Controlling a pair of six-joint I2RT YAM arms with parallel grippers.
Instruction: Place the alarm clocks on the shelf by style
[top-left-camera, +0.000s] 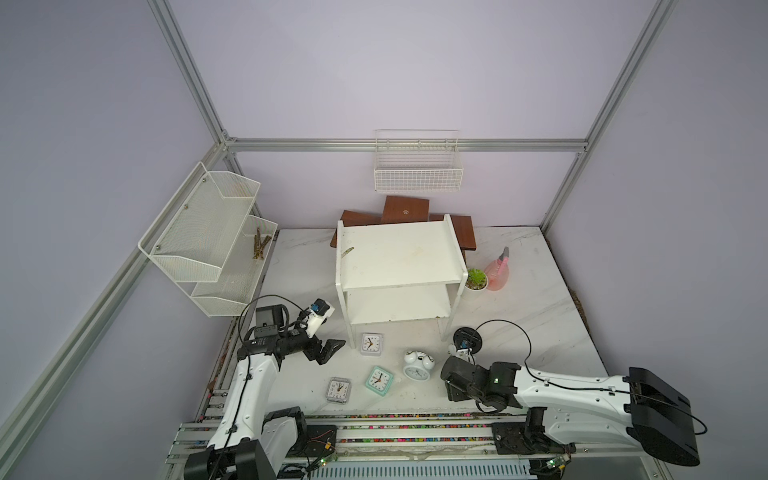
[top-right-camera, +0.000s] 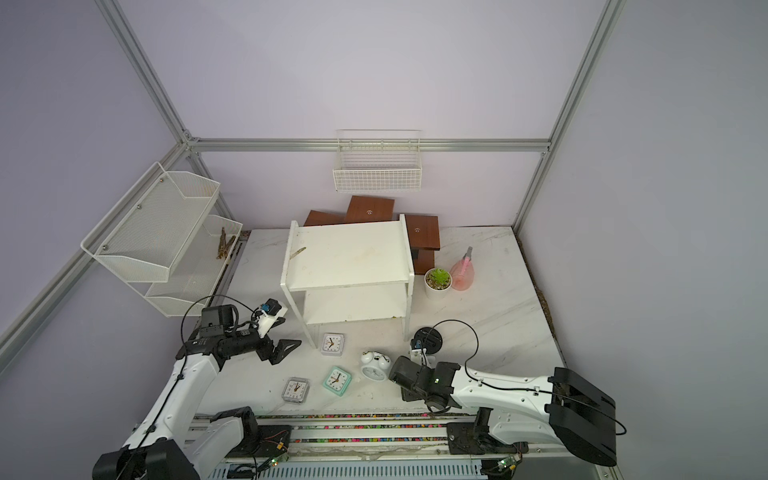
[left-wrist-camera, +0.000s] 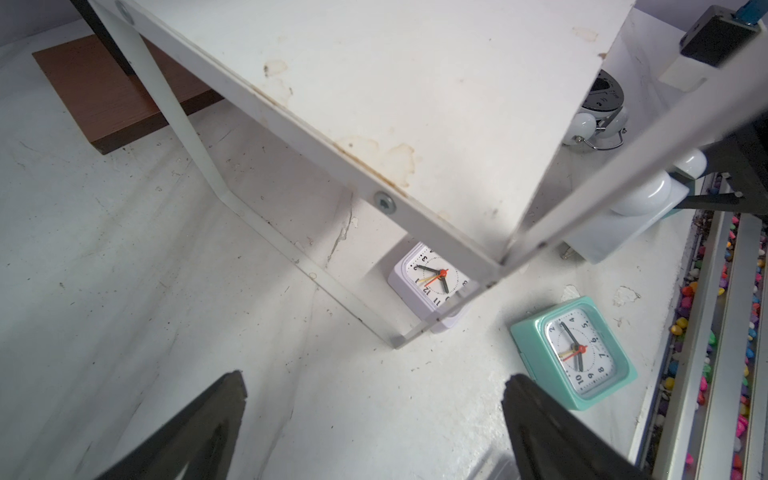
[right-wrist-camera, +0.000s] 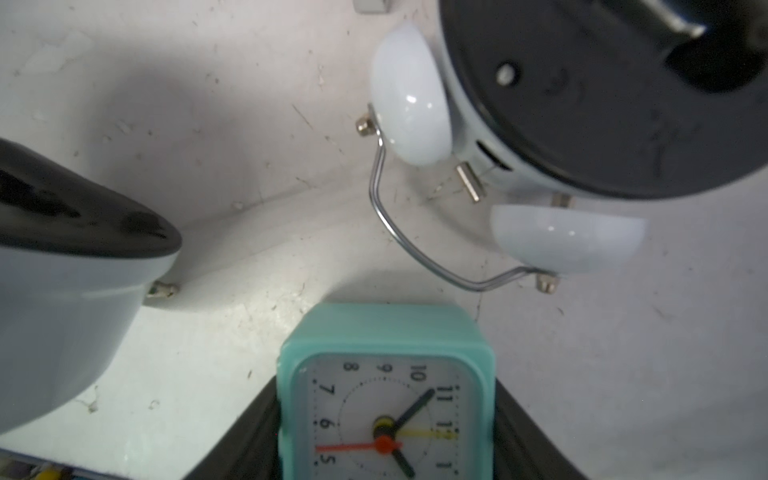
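In the right wrist view my right gripper is shut on a teal square clock (right-wrist-camera: 384, 329), with one finger on each side and the dial facing up. A second teal clock (top-left-camera: 379, 380), a lilac square clock (top-left-camera: 371, 344) and a grey square clock (top-left-camera: 338, 390) lie on the table. A white twin-bell clock (top-left-camera: 417, 365) lies there too, and a black-backed twin-bell clock (top-left-camera: 467, 340) is close to the right arm. My left gripper stands open and empty left of the white shelf (top-left-camera: 392, 252). Both shelf boards look free of clocks.
Brown boxes (top-left-camera: 405, 209) lie behind the shelf. A potted plant (top-left-camera: 476, 279) and a pink bottle (top-left-camera: 497, 272) stand to its right. A shelf post (left-wrist-camera: 172, 104) crosses the left wrist view. The table's right side is largely clear.
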